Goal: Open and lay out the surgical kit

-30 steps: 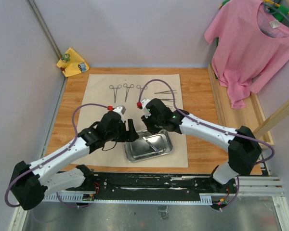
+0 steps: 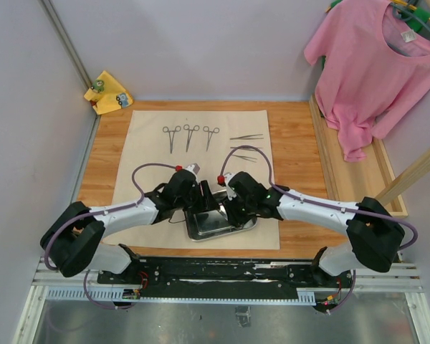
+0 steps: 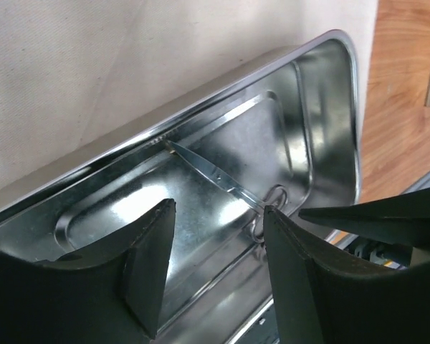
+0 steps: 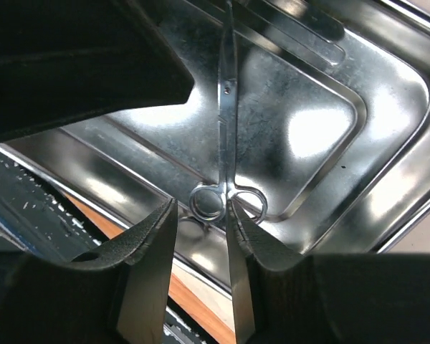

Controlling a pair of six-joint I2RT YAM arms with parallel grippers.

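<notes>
A steel tray (image 2: 203,224) rests on the beige cloth (image 2: 150,143), with scissors (image 4: 226,136) lying inside, finger rings toward the near right corner. My left gripper is over the tray, fingers apart, above the scissors' blades. My right gripper is low in the tray at the finger rings, fingers parted; whether they touch the rings is unclear. Three clamps (image 2: 190,132) lie in a row at the cloth's top, with several slim instruments (image 2: 246,136) to their right.
A yellow cloth (image 2: 111,93) lies at the back left. A wooden frame (image 2: 373,179) and hanging pink shirt (image 2: 373,64) stand at the right. Bare wood borders the cloth on both sides. Both arms crowd the tray.
Both grippers have moved over the tray, the right one coming down toward the scissors' rings and the left shifting rightward over the tray.
</notes>
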